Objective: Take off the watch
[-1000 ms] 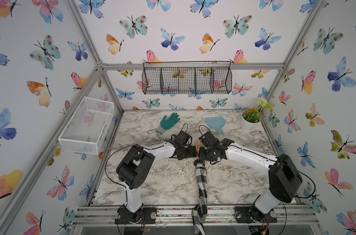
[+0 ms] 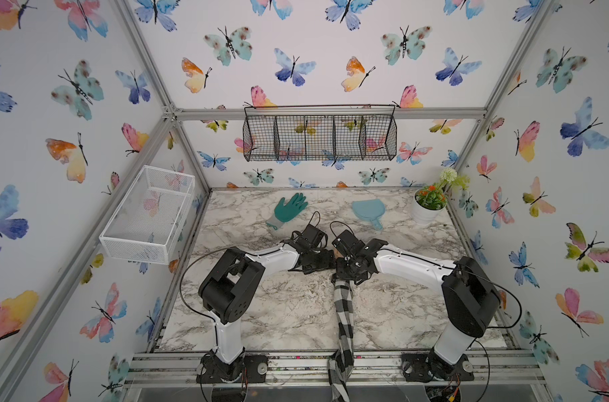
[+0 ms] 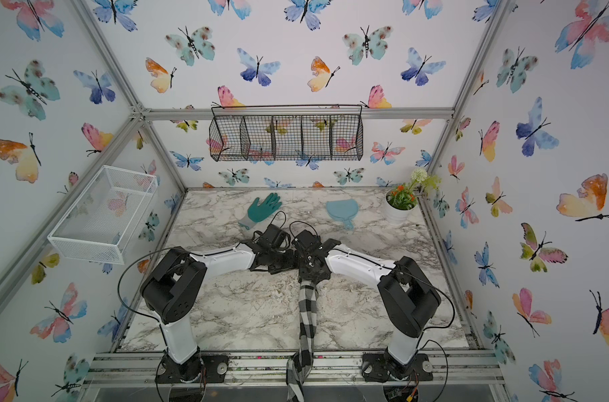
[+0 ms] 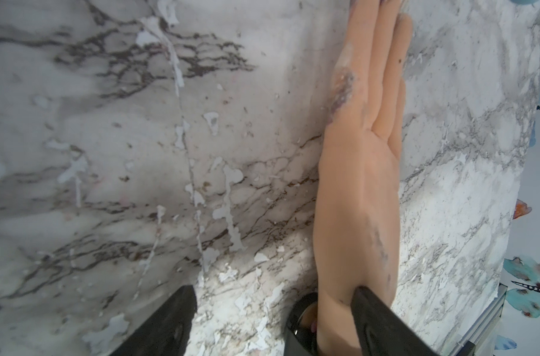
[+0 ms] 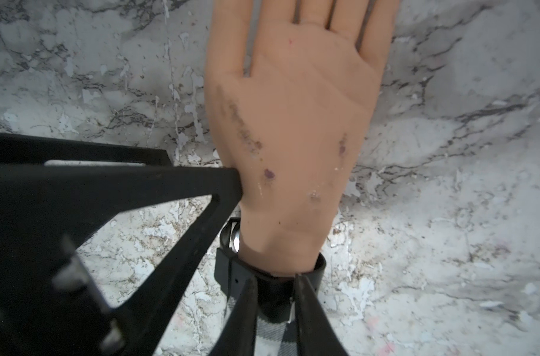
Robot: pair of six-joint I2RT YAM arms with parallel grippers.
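Observation:
A flesh-toned dummy hand (image 4: pixel 356 219) (image 5: pixel 293 118), on a checked sleeve (image 2: pixel 343 315) (image 3: pixel 307 315), lies on the marble table. At its wrist is a black watch (image 4: pixel 300 320) (image 5: pixel 237 270). My left gripper is low at the wrist, one finger either side of the watch's left edge, part open. My right gripper is over the watch band, its two fingertips close together; whether it grips the band I cannot tell. From the top views both grippers (image 3: pixel 303 264) meet at the wrist and hide most of the watch.
A teal glove (image 2: pixel 289 209), light-blue dustpan (image 2: pixel 368 211) and potted plant (image 2: pixel 425 209) stand along the back. A white basket (image 2: pixel 133 248) hangs on the left wall, a wire rack (image 2: pixel 317 137) at the back. The table's outer sides are clear.
My right arm has moved left and its gripper now sits closer over the wrist, hiding more of the hand. The left arm has barely moved.

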